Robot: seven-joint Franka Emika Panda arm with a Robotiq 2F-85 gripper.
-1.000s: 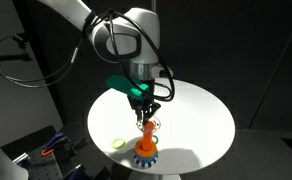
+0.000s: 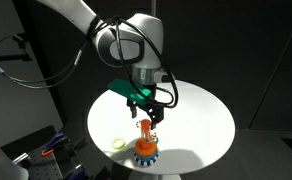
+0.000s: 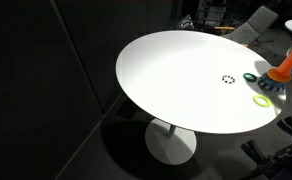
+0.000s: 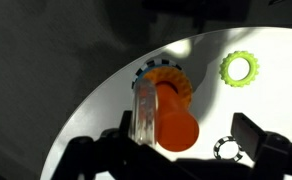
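Note:
An orange toy stands near the edge of the round white table, with a toothed blue-and-white base (image 2: pixel 146 160), an orange ring (image 2: pixel 145 148) above it and a slim reddish upper piece (image 2: pixel 145 130). My gripper (image 2: pixel 142 110) hangs over that upper piece. From the wrist, the gripper is open, one dark finger (image 4: pixel 108 152) on each side. Between and below the fingers appear a rounded orange top (image 4: pixel 175 122) and a shiny translucent strip (image 4: pixel 144 108). The strip lies close to the left finger; whether they touch, I cannot tell.
A lime green toothed ring (image 4: pixel 239 68) lies beside the toy. A black-and-white beaded ring (image 3: pixel 228 79) and a teal ring (image 3: pixel 249 77) are also on the table (image 3: pixel 176 75). Much of its surface is bare.
The toy's upper piece, which leaned right with a clear rounded part showing, now looks slimmer and more upright in exterior view 1. The arm has shifted only slightly.

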